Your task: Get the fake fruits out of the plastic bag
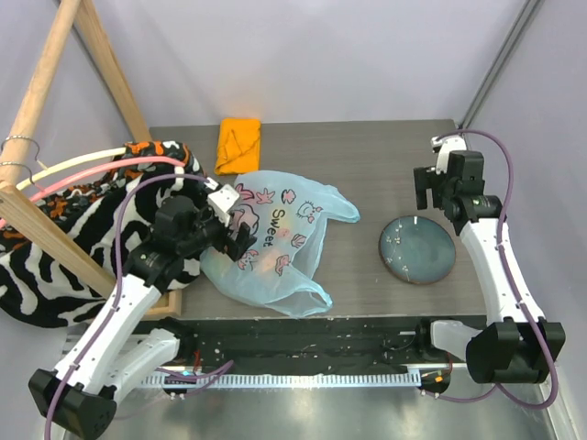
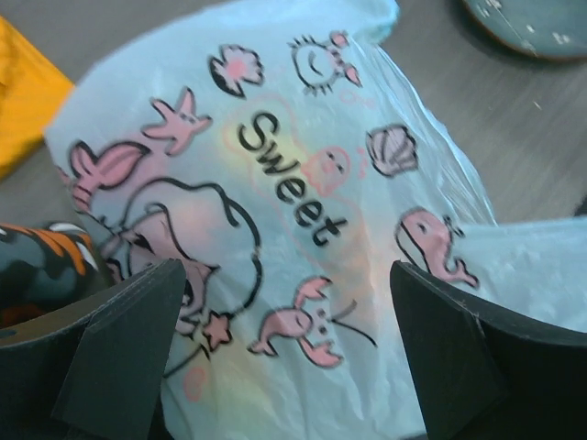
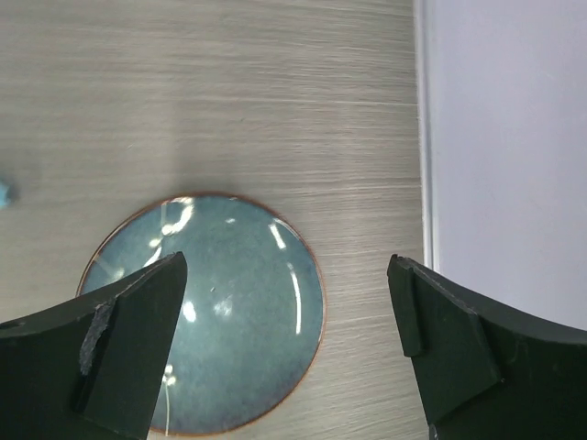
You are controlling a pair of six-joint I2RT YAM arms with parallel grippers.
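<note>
A pale blue plastic bag (image 1: pixel 275 229) printed with pink sea animals and the word Sweet lies spread on the table, left of the middle. Faint yellowish and reddish patches show through its film, so the fruits inside are not clearly visible. Over the bag's left part hangs my left gripper (image 1: pixel 240 246), its fingers wide apart; in the left wrist view the bag (image 2: pixel 293 192) fills the space beyond them with nothing held. My right gripper (image 1: pixel 428 188) is open and empty above the table's right side, near the plate.
An empty blue-grey plate (image 1: pixel 417 249) rests at the table's right. Folded orange cloth (image 1: pixel 238 147) lies behind the bag. A wooden rack (image 1: pixel 55 243) with hangers and patterned fabric (image 1: pixel 119 215) crowds the left edge. Bare table separates bag and plate.
</note>
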